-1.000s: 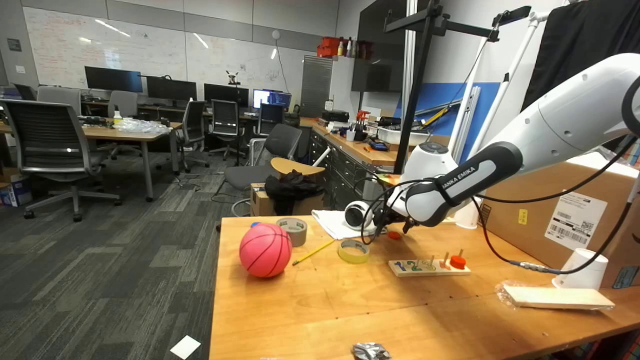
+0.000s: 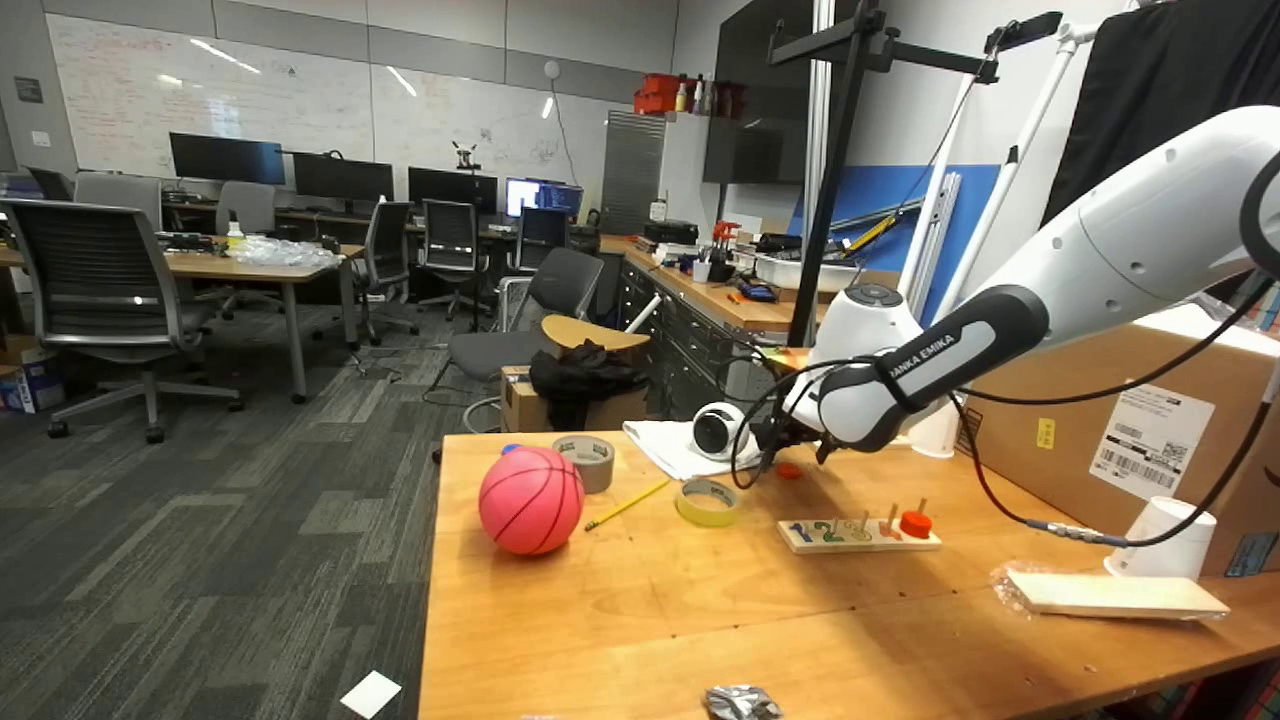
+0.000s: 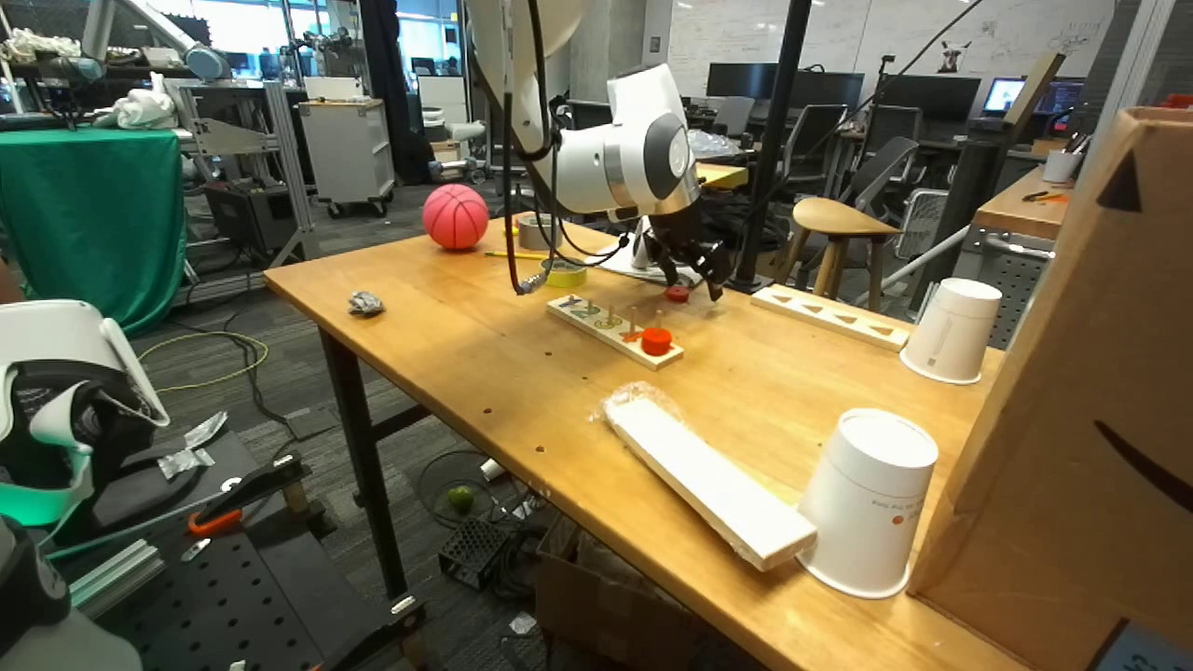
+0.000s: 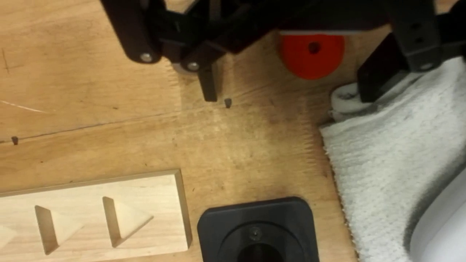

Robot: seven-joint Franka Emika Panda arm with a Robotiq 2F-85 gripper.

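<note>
A loose red disc (image 4: 312,56) with a small centre hole lies flat on the wooden table. In the wrist view it appears between the two spread fingers of my gripper, with its upper edge hidden behind the gripper's linkage. The fingers are part open and hold nothing. In exterior view 2 the gripper (image 3: 693,281) points down close to the disc (image 3: 677,294). A numbered peg board (image 3: 610,324) stands nearer the table's front, with another red piece (image 3: 656,340) at its end peg. Exterior view 1 shows the same board (image 2: 858,535).
A white towel (image 4: 384,153) borders the disc's area. A board with triangular cutouts (image 4: 144,214) lies nearby. Tape rolls (image 2: 708,503), a pencil (image 2: 626,505) and a pink ball (image 2: 531,502) occupy the far left. White cups (image 3: 872,503) and a large carton (image 3: 1074,447) stand right.
My hand has shifted slightly to the right in exterior view 1. The loose red disc and the peg board look unmoved.
</note>
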